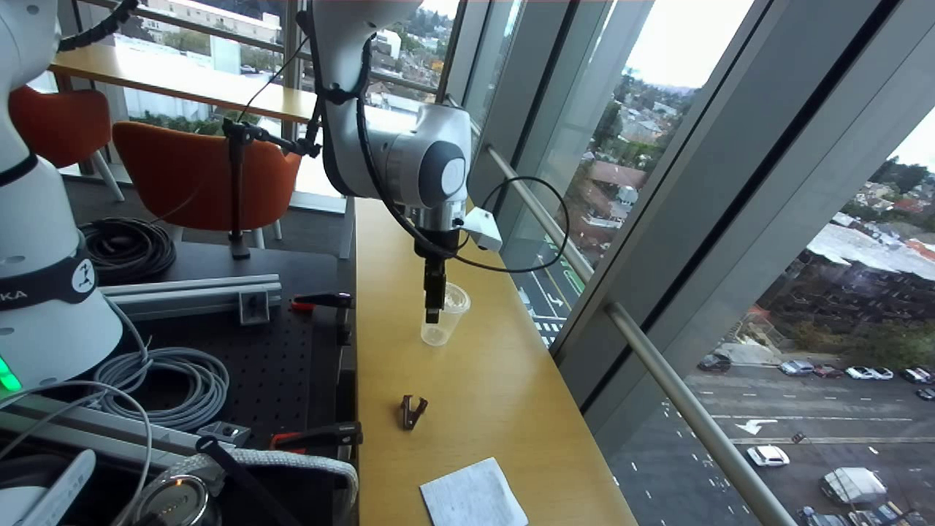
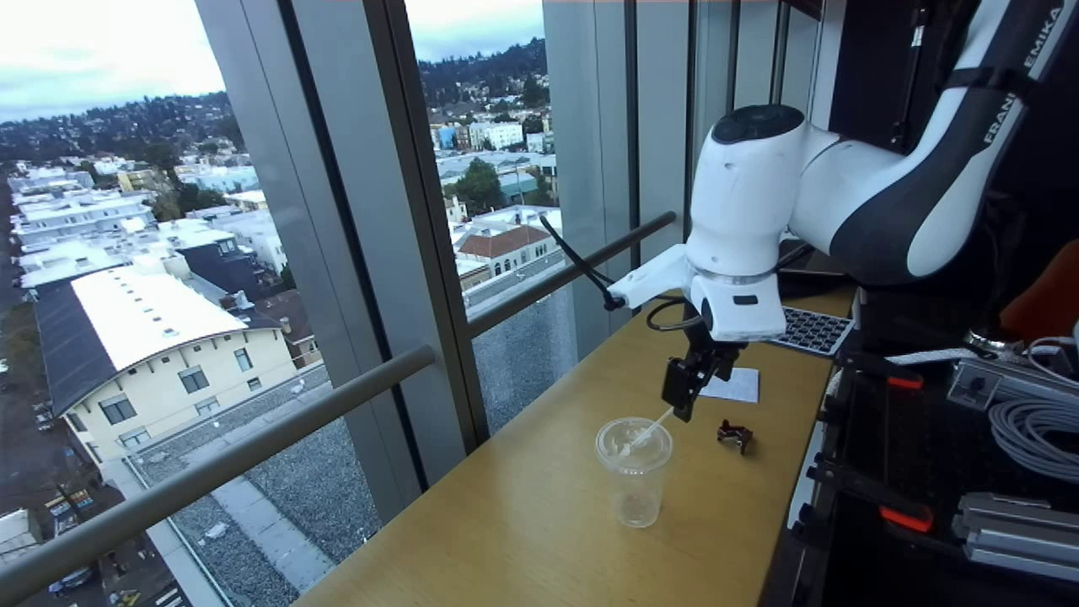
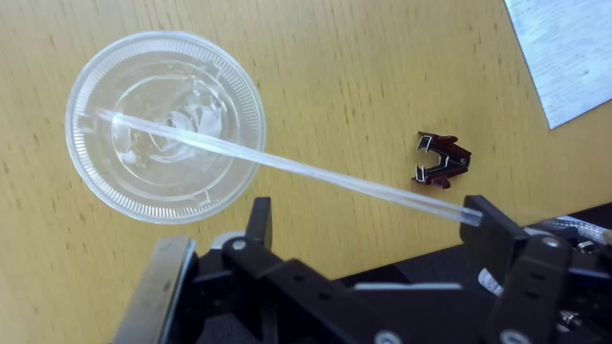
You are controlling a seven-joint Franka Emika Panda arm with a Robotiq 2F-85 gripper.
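A clear plastic cup (image 2: 638, 496) with a lid stands on the wooden table. From its lid a translucent straw (image 3: 321, 173) slants out towards my gripper. The fingers are wide apart in the wrist view, and the straw's outer end meets the right finger (image 3: 487, 226) in the picture; whether they touch, I cannot tell. Nothing is clasped between the fingers. In exterior view 1 the gripper (image 1: 434, 316) overlaps the left side of the cup (image 1: 447, 320). Exterior view 2 has the gripper (image 2: 684, 403) just above and beside the lid.
A dark red staple remover (image 3: 444, 160) and a pale folded cloth or paper (image 1: 475, 494) lie on the table (image 1: 491, 394). The window rail (image 1: 692, 403) runs along one side. A black bench (image 1: 263, 377) with cables and clamps borders the other.
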